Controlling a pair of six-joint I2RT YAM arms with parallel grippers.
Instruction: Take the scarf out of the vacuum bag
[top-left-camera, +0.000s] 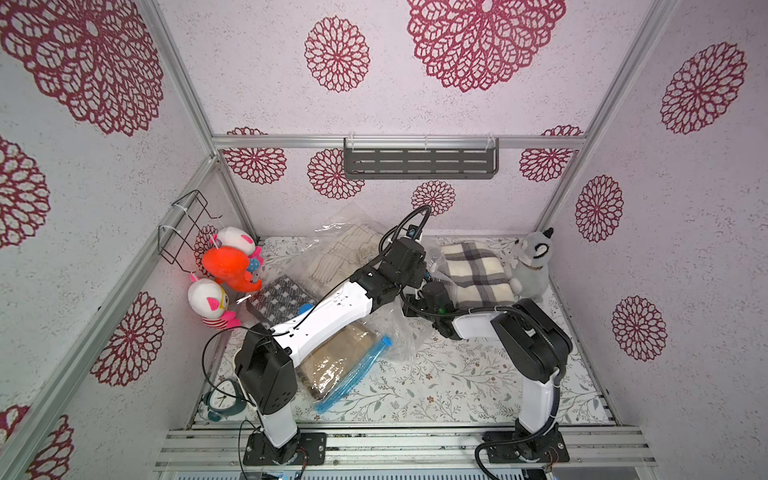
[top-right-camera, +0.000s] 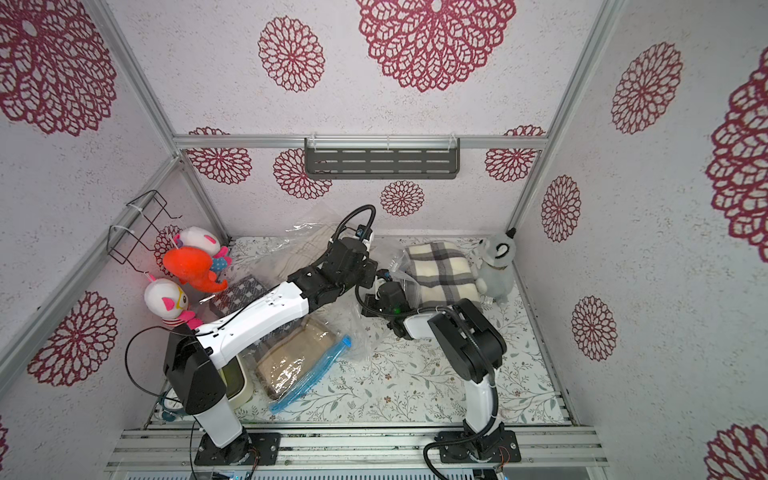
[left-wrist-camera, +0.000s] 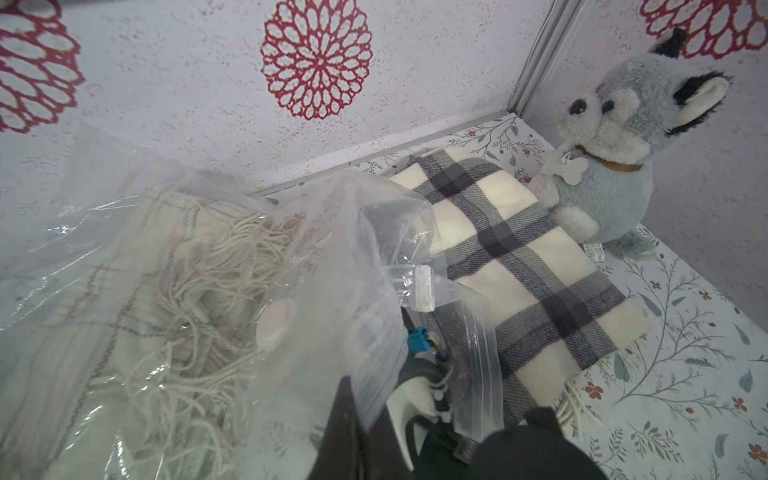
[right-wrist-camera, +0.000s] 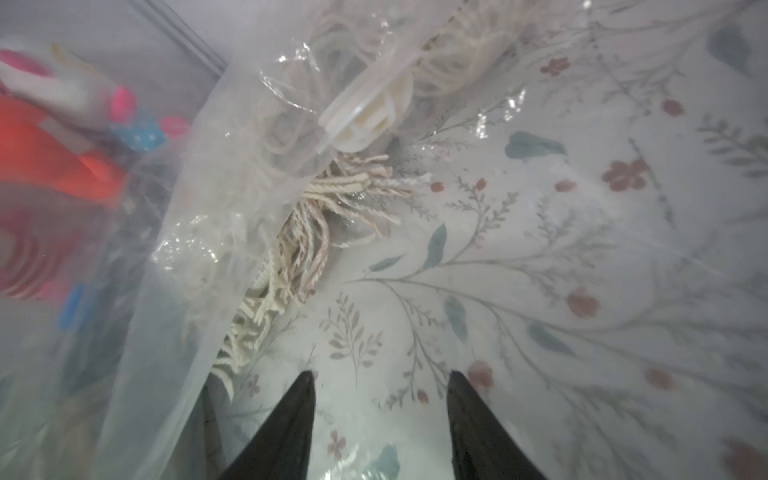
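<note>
A cream scarf (top-left-camera: 348, 248) with fringed ends lies inside a large clear vacuum bag; its tassels (right-wrist-camera: 312, 224) show under the plastic in the right wrist view. My left gripper is shut on the bag's plastic, which rises in a fold from it. My right gripper is low beneath the left one, at the bag's edge, part open with only patterned table visible between its fingers. A plaid scarf (top-left-camera: 476, 268) lies folded to the right of the bag.
Plush toys (top-left-camera: 232, 268) stand at the left and a grey plush (top-left-camera: 536, 264) at the back right. A dark checked cloth (top-left-camera: 276, 296) and a bagged brown item (top-left-camera: 336, 360) lie left and front. The front-right table (top-left-camera: 464, 384) is clear.
</note>
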